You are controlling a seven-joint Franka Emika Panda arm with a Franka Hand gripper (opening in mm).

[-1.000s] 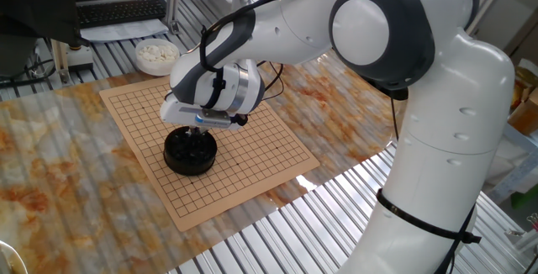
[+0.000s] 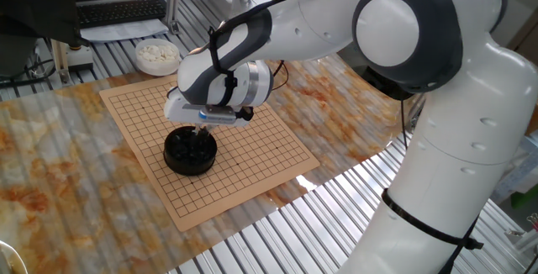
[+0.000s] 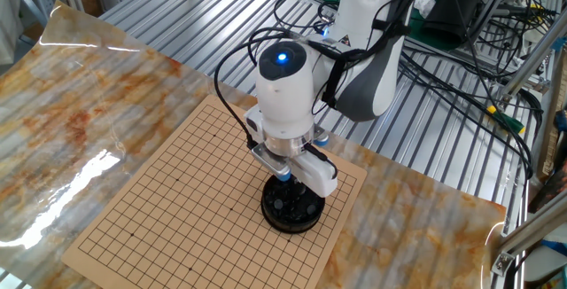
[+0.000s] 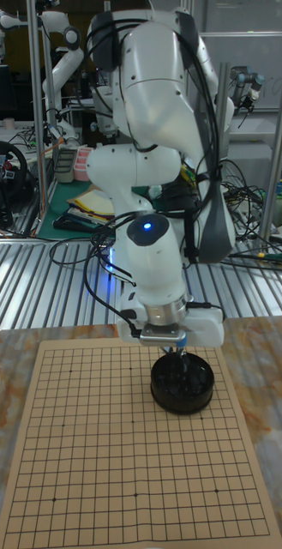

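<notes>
A round black bowl (image 2: 190, 155) stands on the gridded board (image 2: 244, 179), with dark pieces visible inside it. My gripper (image 2: 201, 131) points down over the bowl, its fingertips at or just inside the rim on the arm's side. In the second exterior view the hand hides most of the fingers above the bowl (image 3: 293, 214). From the front, the gripper (image 4: 181, 358) reaches the back part of the bowl (image 4: 182, 395). Whether the fingers are apart or together, and whether a piece sits between them, is too small to tell.
A white bowl of white pieces (image 2: 158, 55) stands beyond the board, near a keyboard (image 2: 122, 12). The rest of the board is bare. Around it, the marbled tabletop (image 3: 434, 227) is clear.
My hand has shifted slightly to the right in the first exterior view and sits a little lower at the bowl. The bowl and board have stayed put.
</notes>
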